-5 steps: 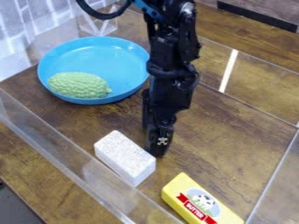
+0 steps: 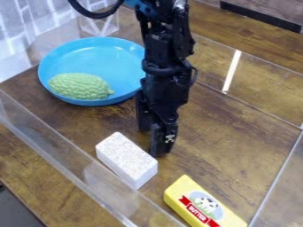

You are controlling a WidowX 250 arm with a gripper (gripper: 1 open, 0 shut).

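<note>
My black arm reaches down through the middle of the camera view, its gripper (image 2: pixel 159 135) low over the wooden table. The fingers are dark and their spread is hard to make out; I see no object between them. A white block (image 2: pixel 127 160) lies just in front and to the left of the gripper. A yellow butter box (image 2: pixel 204 204) lies at the lower right.
A blue bowl (image 2: pixel 116 58) at the upper left holds a green fuzzy oval thing (image 2: pixel 81 86). Clear panel edges border the left and right of the workspace. Bare wood (image 2: pixel 236 142) is free to the right.
The arm and gripper have shifted very slightly. The objects on the table stay where they were.
</note>
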